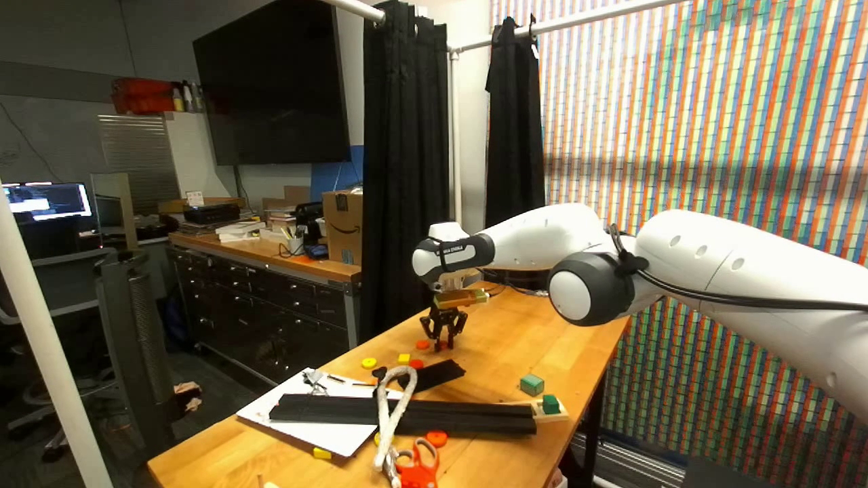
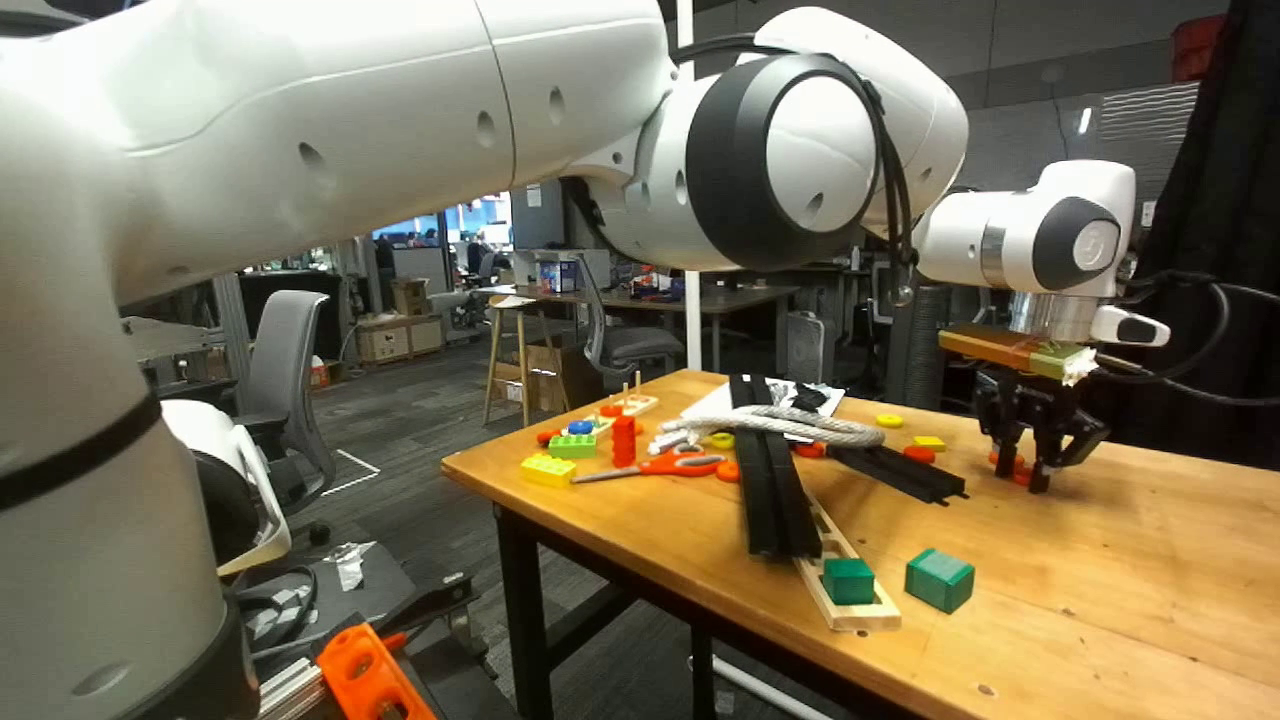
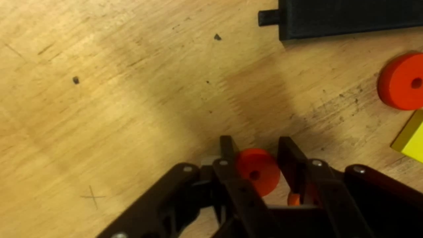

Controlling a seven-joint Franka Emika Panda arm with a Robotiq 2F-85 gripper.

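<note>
A red disc with a central hole (image 3: 257, 174) lies on the wooden table between the fingers of my gripper in the wrist view. The left finger is close against the disc; so is the right one, gripping it, so the fingers are part open. In exterior view 1 my gripper (image 1: 444, 347) points straight down at the tabletop. From exterior view 2, the gripper (image 2: 1021, 478) is low at the table's far side. Part of an orange piece (image 3: 293, 199) shows behind the right finger, mostly hidden.
Another red disc (image 3: 404, 82), a yellow block (image 3: 413, 138) and a black track piece (image 3: 349, 18) lie to one side. Farther off are long black tracks (image 1: 472, 417), a rope loop (image 1: 388, 419), orange-handled scissors (image 1: 419, 469) and a green block (image 1: 532, 385). Bare wood surrounds the gripper's other side.
</note>
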